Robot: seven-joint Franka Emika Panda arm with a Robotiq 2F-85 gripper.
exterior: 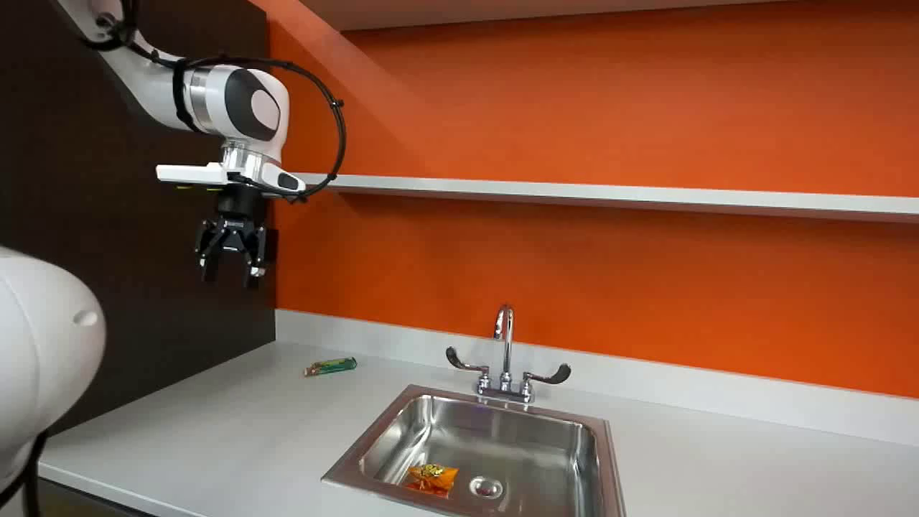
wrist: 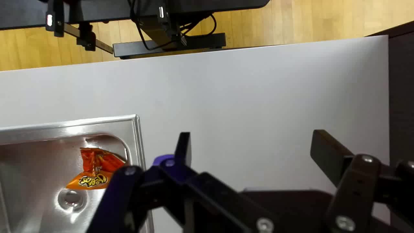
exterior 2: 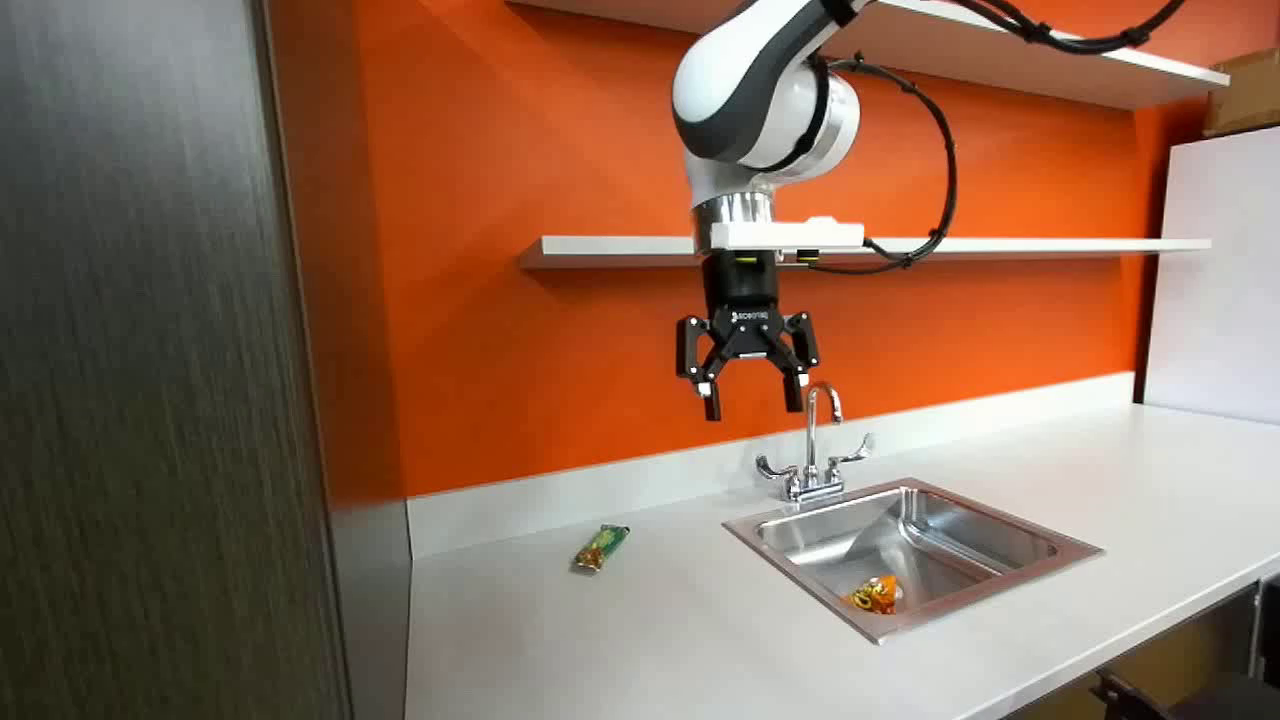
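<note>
My gripper point(exterior 2: 755, 406) hangs high above the counter, open, with nothing between its fingers. In the wrist view, the gripper has its fingers spread wide over bare white counter. An orange snack bag point(wrist: 95, 169) lies in the steel sink, close to the drain; the same bag point(exterior: 431, 478) shows in exterior view 1. On the counter left of the sink sits a small green wrapped packet point(exterior 2: 601, 547), also visible as a packet point(exterior: 329, 366) near the back wall. That packet does not show in the wrist view.
A steel sink point(exterior: 607, 469) is set in the counter, with a faucet point(exterior: 506, 353) and two lever handles behind it. Two shelves run along the orange wall. A dark panel point(exterior 2: 324, 480) bounds the counter's left end. Counter space right of the sink is clear.
</note>
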